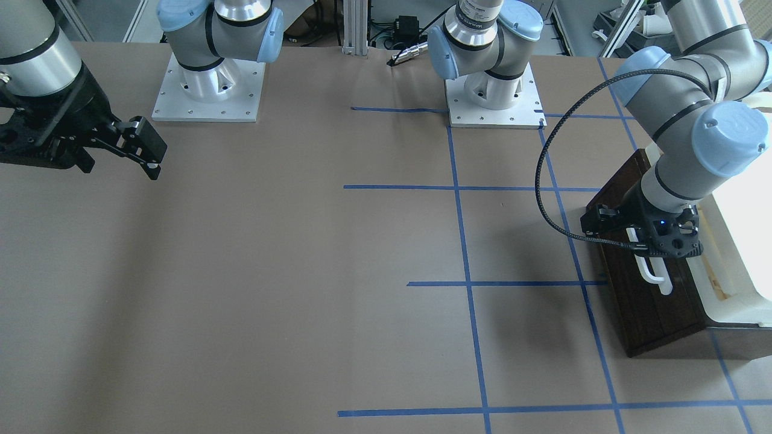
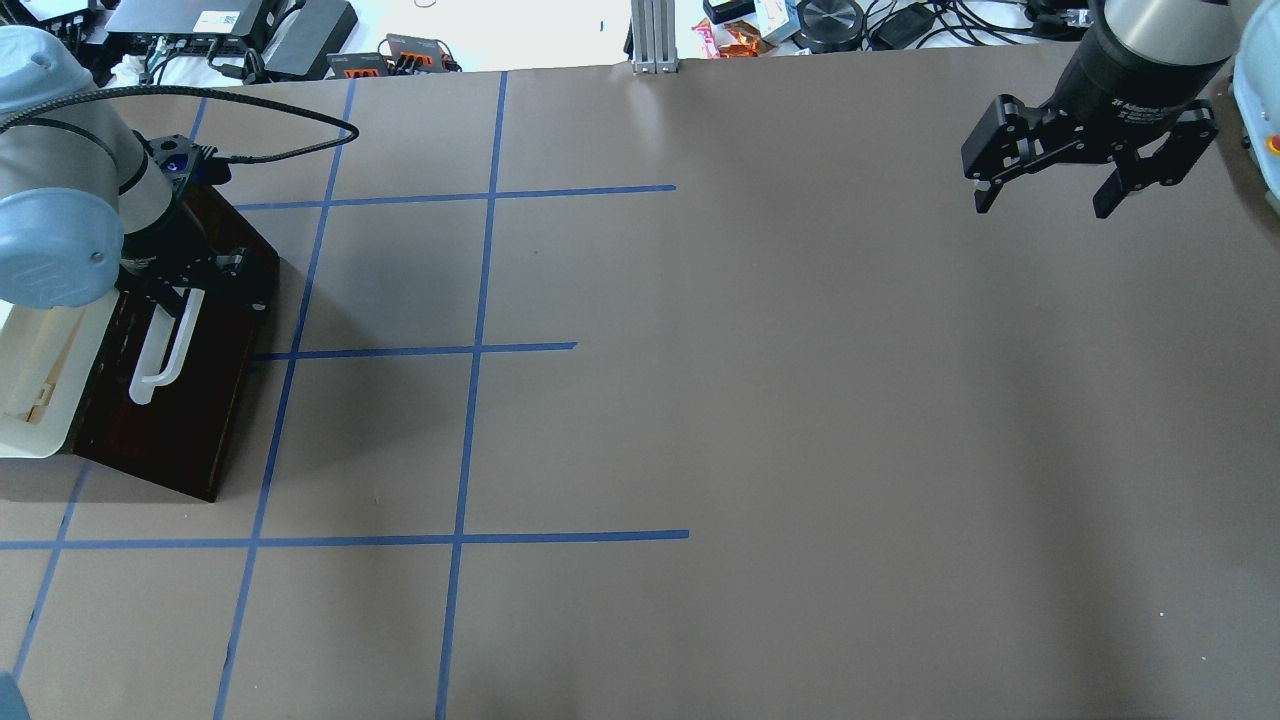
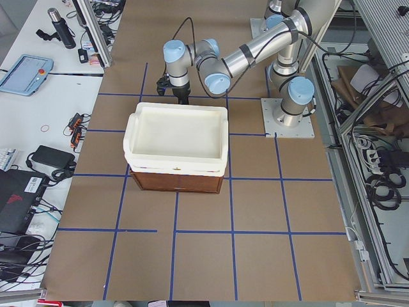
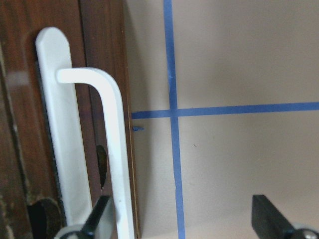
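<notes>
A dark wooden box [image 1: 651, 318] with a white inner bin [image 3: 176, 137] lies on the floor. A white handle [image 4: 119, 154] is on its wooden face, also seen in the top view [image 2: 180, 342]. My gripper is over that face at the handle; in the wrist view its two fingers are wide apart, the left one over the handle's lower part, the right one over bare floor. In the front view the gripper's black housing hides part of the handle.
A second arm's black gripper [image 2: 1086, 156] hangs at the other side of the workspace. The taped floor between [image 2: 720, 396] is clear. A cable loops out from my arm's housing.
</notes>
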